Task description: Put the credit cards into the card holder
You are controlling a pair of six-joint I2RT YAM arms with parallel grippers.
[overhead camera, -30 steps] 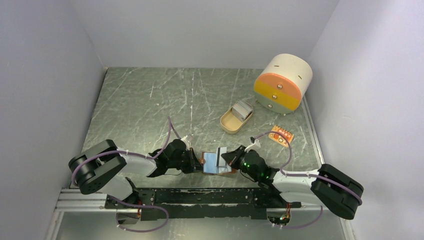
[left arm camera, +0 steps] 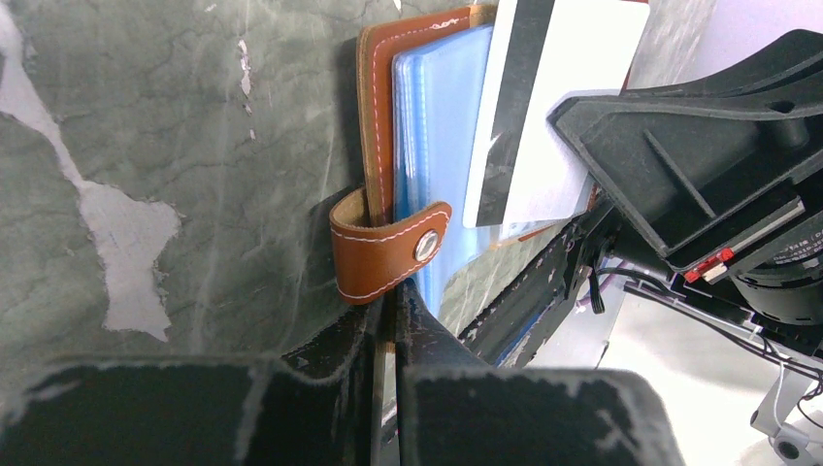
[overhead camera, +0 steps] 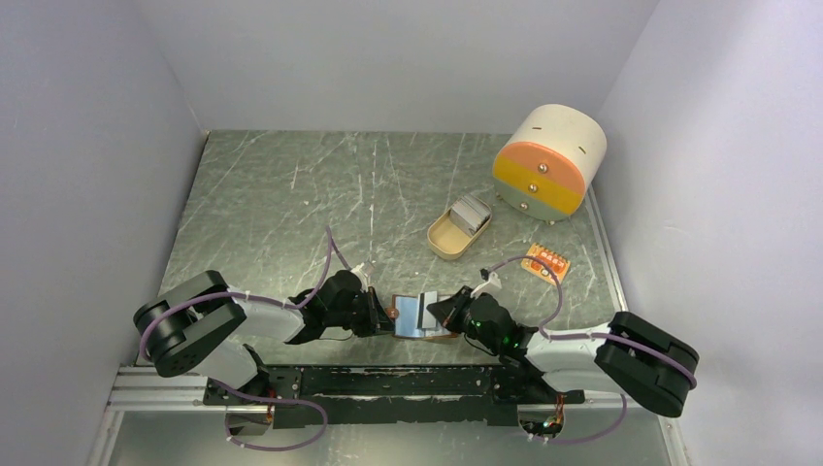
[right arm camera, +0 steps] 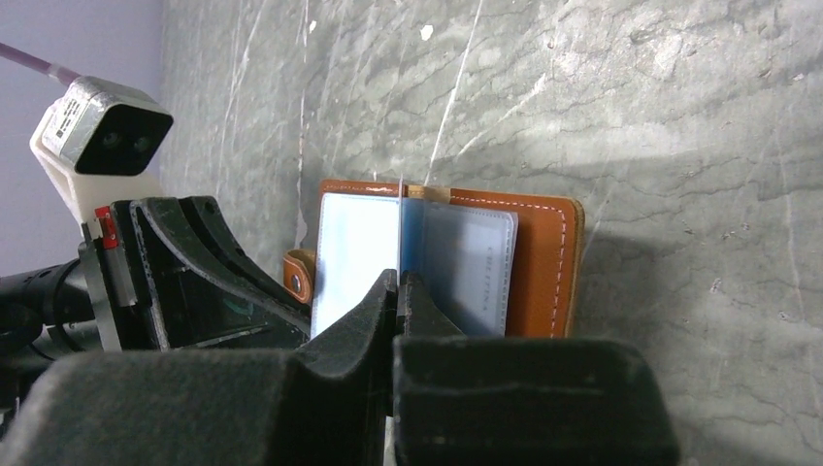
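The brown leather card holder point(left arm camera: 377, 107) lies open on the table, with clear blue-tinted sleeves point(left arm camera: 437, 116) inside. My left gripper is shut on its edge, beside the snap strap point(left arm camera: 388, 254). A white card with a black stripe point(left arm camera: 558, 116) stands over the sleeves. The right gripper is shut on this card, which shows nearly edge-on in the right wrist view as a thin line above the fingertips. Whether the card's lower edge is inside a sleeve, I cannot tell. From above, both grippers meet the holder from opposite sides.
A tan tray point(overhead camera: 436, 238) with several grey-white cards point(overhead camera: 471, 213) standing in it is behind the holder. An orange packet point(overhead camera: 545, 264) lies to the right, and a striped drawer box point(overhead camera: 548, 160) stands at the back right. The table's left and back are otherwise clear.
The right gripper and the white card have shifted slightly toward the table's front edge. My left arm and the holder have stayed in place.
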